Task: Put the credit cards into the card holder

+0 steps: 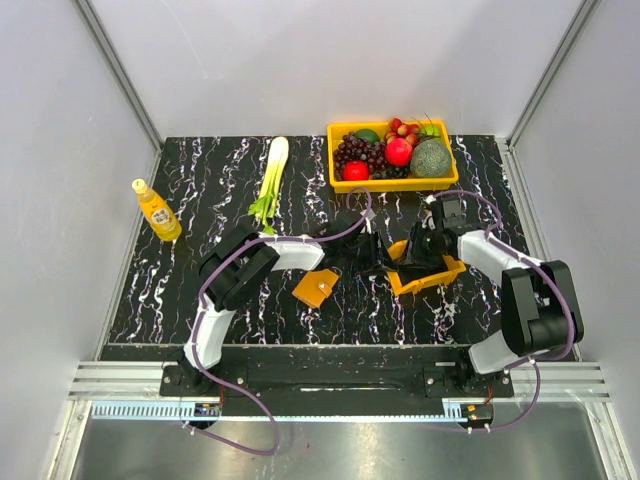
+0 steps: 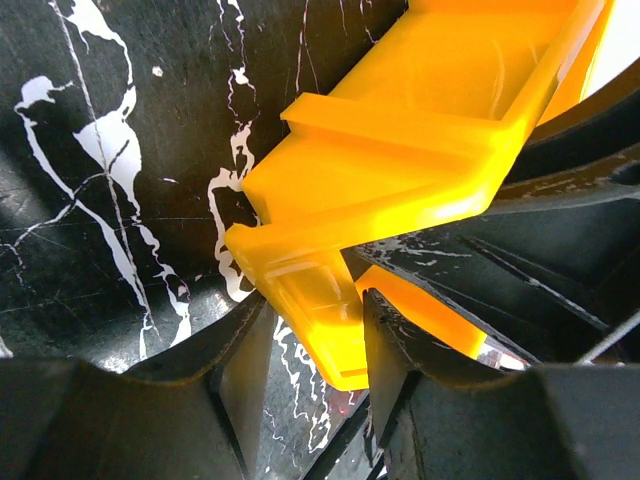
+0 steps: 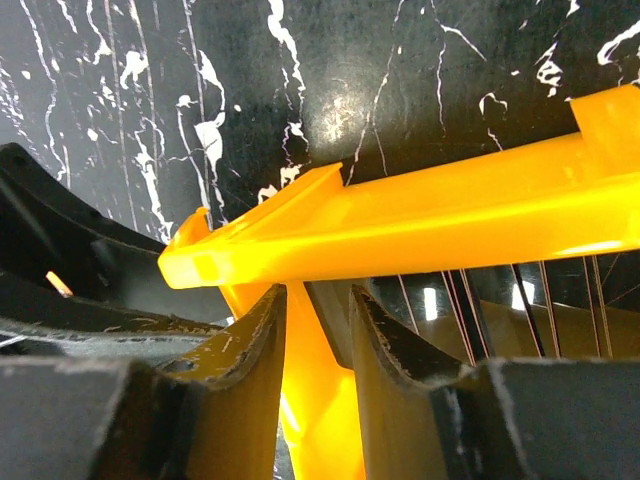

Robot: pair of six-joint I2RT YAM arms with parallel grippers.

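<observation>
A yellow plastic container (image 1: 440,277) with a dark interior sits at the right of the table, under both grippers. In the left wrist view my left gripper is at the yellow rim, fingers apart around its narrow end; contact is unclear. In the right wrist view my right gripper is part open over the yellow wall (image 3: 440,230) and clear dividers. A small orange case (image 1: 311,291) lies left of the container in the top view; whether it is the card holder is unclear. No card can be made out clearly.
A yellow tray (image 1: 334,140) of fruit stands at the back, celery (image 1: 272,175) beside it, and a yellow bottle (image 1: 158,212) at the left. The front middle of the table is mostly clear.
</observation>
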